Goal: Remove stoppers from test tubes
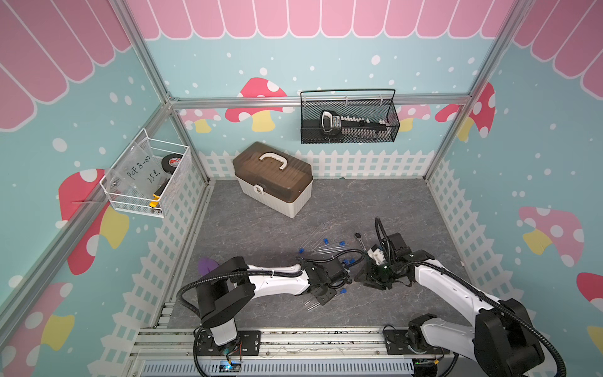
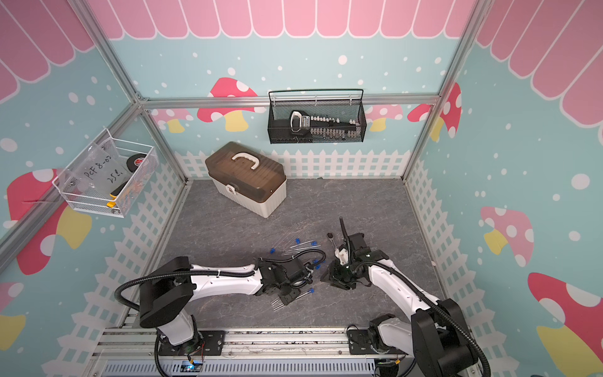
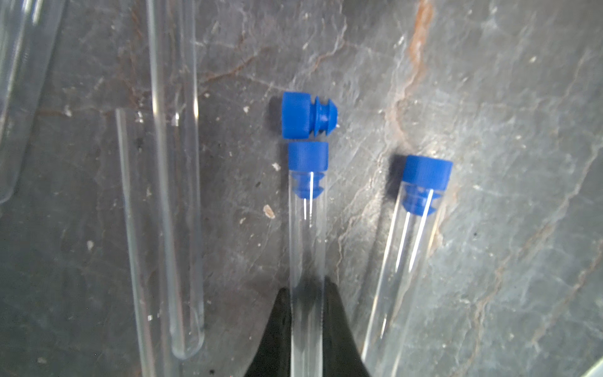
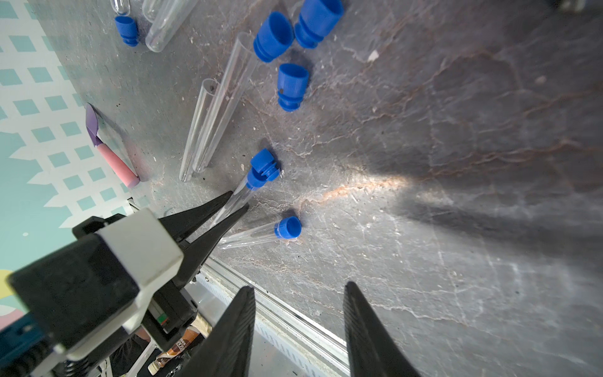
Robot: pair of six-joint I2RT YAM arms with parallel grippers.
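In the left wrist view, a clear test tube (image 3: 307,251) with its blue stopper (image 3: 308,155) in lies on the table between my left gripper's (image 3: 307,301) narrowly parted fingers; whether they touch the glass does not show clearly. A loose blue stopper (image 3: 296,115) lies just beyond that tube's capped end. Beside it is another stoppered tube (image 3: 408,257). My right gripper stands open with nothing between its fingers, to the right of the left gripper. Its view shows more loose stoppers, one of them a blue stopper (image 4: 292,86), and uncapped tubes (image 4: 221,103).
A brown-lidded toolbox (image 1: 273,179) stands at the back left. A spatula with a pink handle (image 4: 116,164) lies to the left. A black-headed tool (image 1: 358,236) lies near the right arm. The back right of the table is clear.
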